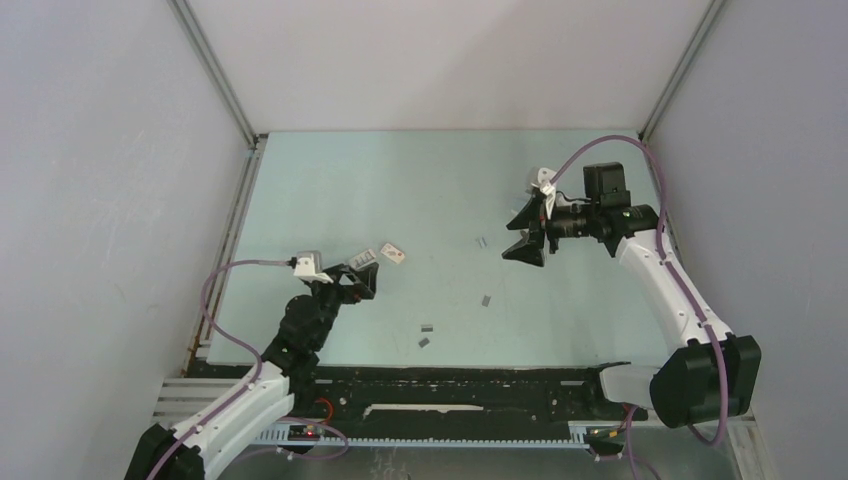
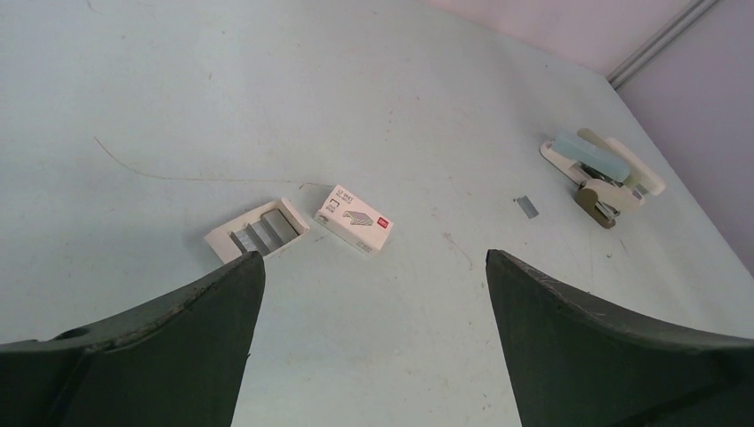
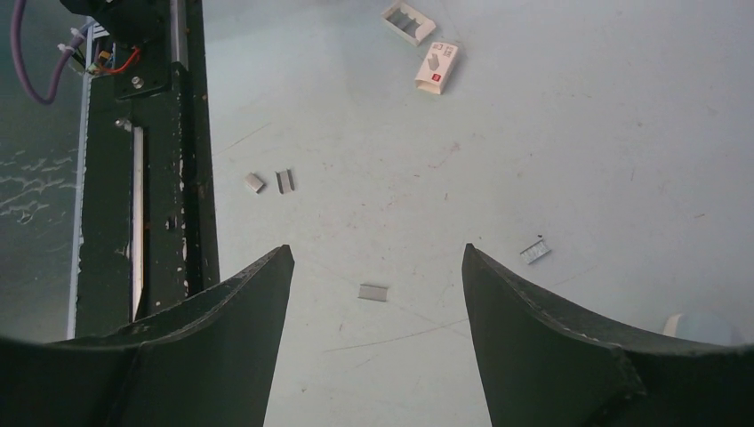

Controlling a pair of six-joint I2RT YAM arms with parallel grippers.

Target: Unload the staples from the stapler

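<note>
Several staplers [image 2: 591, 159] in blue, cream and olive lie grouped at the right side of the table, mostly hidden under my right arm in the top view. My right gripper [image 1: 515, 241] hovers just in front of them, open and empty; in the right wrist view a pale rounded edge [image 3: 702, 327] shows beside its finger. My left gripper [image 1: 358, 284] is open and empty at the left front, near a small open tray [image 2: 256, 231] and a staple box [image 2: 353, 220]. Small loose staple strips [image 3: 372, 293] lie scattered on the table.
The pale table [image 1: 430, 170] is otherwise clear across the back and left. Walls rise at the sides and back, and a dark rail [image 1: 460, 385] runs along the front edge.
</note>
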